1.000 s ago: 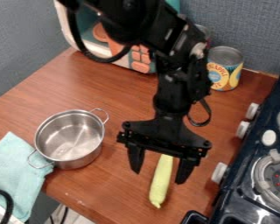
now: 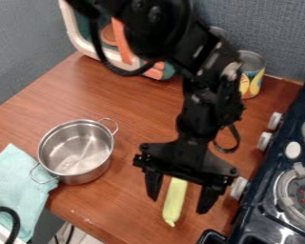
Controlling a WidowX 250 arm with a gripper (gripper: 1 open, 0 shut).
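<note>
My black gripper [image 2: 181, 191] hangs over a pale yellow elongated object [image 2: 174, 202], perhaps corn or a vegetable, with its two fingers spread open on either side. The object lies on the wooden table below, its upper end hidden behind the gripper. A steel pot [image 2: 76, 164] with two handles stands on the left.
A black stove [image 2: 289, 210] with knobs fills the right edge. A can [image 2: 252, 78] and a toy microwave [image 2: 79, 29] stand at the back. A light blue cloth [image 2: 15, 179] lies at the front left. The table between the pot and the toy microwave is clear.
Compared with a second ago, the gripper is slightly lower and further right, and the upper arm has shifted. The yellow object and pot have stayed in place.
</note>
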